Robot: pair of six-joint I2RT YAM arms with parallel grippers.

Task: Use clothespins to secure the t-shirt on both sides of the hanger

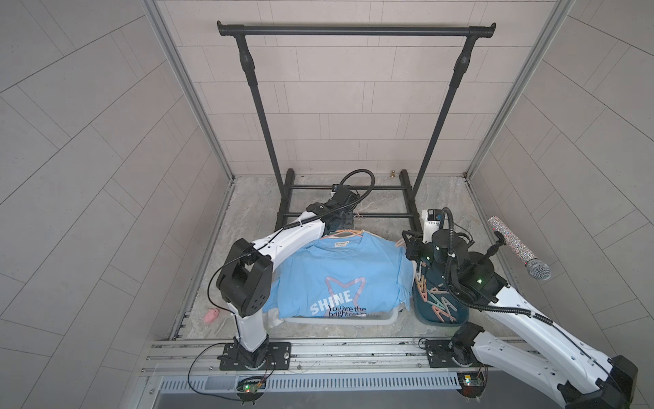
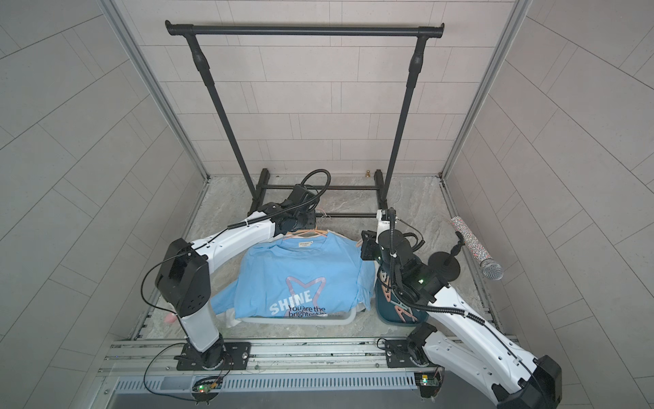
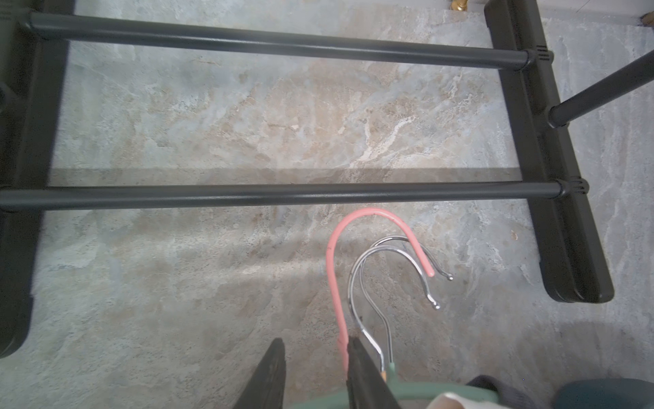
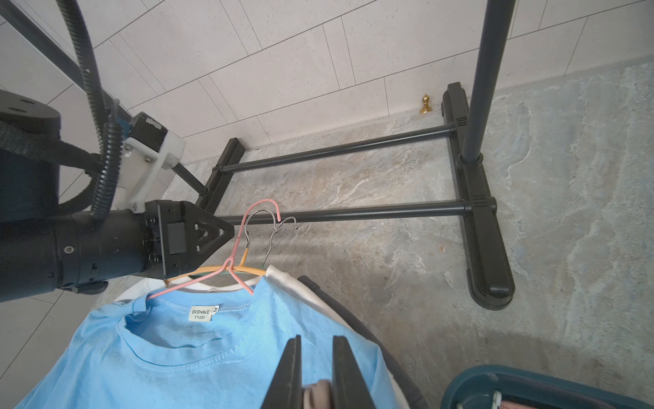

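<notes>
A light blue t-shirt (image 1: 340, 272) lies on other garments in a white tray, with hangers in the collars: a pink hanger (image 4: 231, 262) and a yellow one behind it. My left gripper is open just above the hangers, whose pink and silver hooks (image 3: 331, 266) rise in the left wrist view. In the right wrist view, my right gripper is shut on a pale wooden piece, apparently a clothespin (image 4: 316, 394), at the shirt's right shoulder. A teal bin (image 1: 439, 320) of clothespins stands right of the shirt, partly under the right arm.
The black clothes rack (image 1: 354, 30) stands behind the tray, its two lower bars near the hooks. A glittery microphone (image 1: 517, 248) is at the far right. A small pink object (image 1: 211, 315) lies at the front left. Bare floor shows between the rack's bars.
</notes>
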